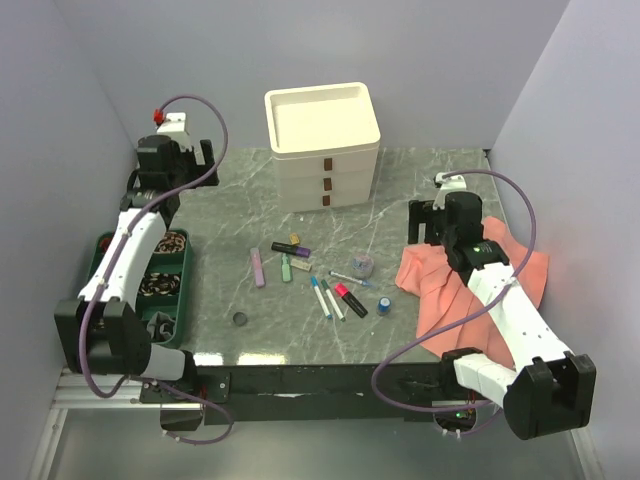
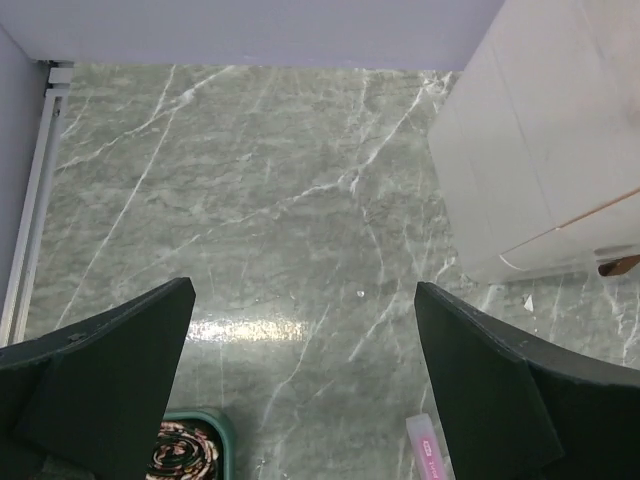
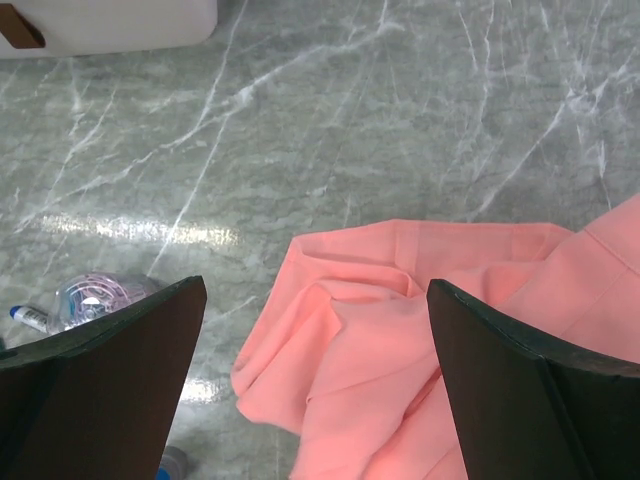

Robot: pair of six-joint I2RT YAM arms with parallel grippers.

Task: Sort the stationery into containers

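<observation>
Loose stationery lies mid-table: a pink stick (image 1: 257,267), a green bottle (image 1: 286,268), a dark marker (image 1: 290,249), slim pens (image 1: 321,298), a pink-capped black marker (image 1: 351,300), a clear round item (image 1: 362,265) and a blue jar (image 1: 383,306). A white drawer unit (image 1: 325,180) with an open top tray stands at the back. A green compartmented box (image 1: 182,262) holding dark coiled items sits at left, partly behind my left arm. My left gripper (image 1: 205,164) is open above the back-left table. My right gripper (image 1: 424,222) hangs open near the cloth's back edge, holding nothing.
A crumpled salmon cloth (image 1: 425,285) covers the right side under my right arm. A small dark disc (image 1: 240,319) lies front left. The back-left table and the strip right of the drawer unit are clear.
</observation>
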